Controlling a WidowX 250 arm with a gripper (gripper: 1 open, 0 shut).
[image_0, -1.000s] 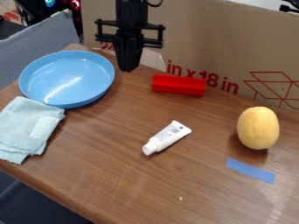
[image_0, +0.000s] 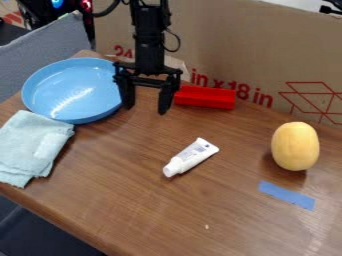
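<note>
My black gripper (image_0: 146, 98) hangs open at the back of the wooden table, low between the blue plate (image_0: 70, 92) and a red block (image_0: 206, 97), with nothing seen between its fingers. The plate lies at the left. The red block lies just to the gripper's right. A white tube (image_0: 190, 157) lies in the middle right of the table.
A light blue cloth (image_0: 30, 147) lies at the left front. A yellow oval object (image_0: 295, 146) sits at the right, above a blue tape strip (image_0: 286, 196). A cardboard box (image_0: 261, 50) walls the back. The front middle is clear.
My gripper has come down from above the back of the table to low beside the plate's right rim. The objects on the table look unmoved.
</note>
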